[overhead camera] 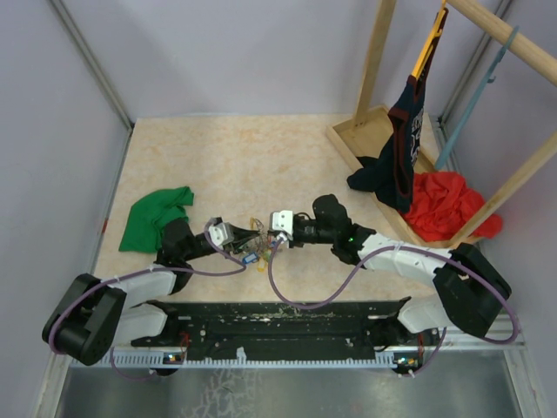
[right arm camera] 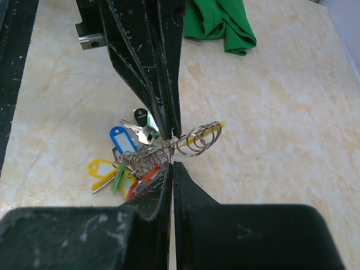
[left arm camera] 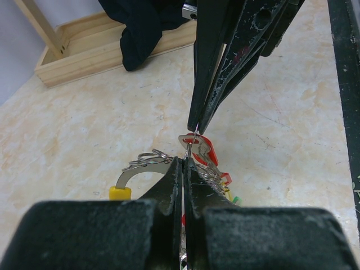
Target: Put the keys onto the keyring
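Note:
My left gripper and right gripper face each other over the work area, both shut, their tips meeting at thin metal wire of the keyrings (right arm camera: 199,138). Below and around them lie several keys with coloured tags: a blue tag (right arm camera: 122,140), yellow tags (right arm camera: 99,167), a red tag (right arm camera: 140,183), a green one and a black-headed key (right arm camera: 140,116). In the left wrist view a red-handled piece (left arm camera: 207,148) sits behind the fingertips. Whether either gripper pinches a key or ring is hard to tell.
A green cloth (overhead camera: 152,218) lies at the left. At the right stands a wooden tray (overhead camera: 365,135) with a red cloth (overhead camera: 452,209) and a dark hanging cloth (overhead camera: 400,148). The back middle of the table is clear.

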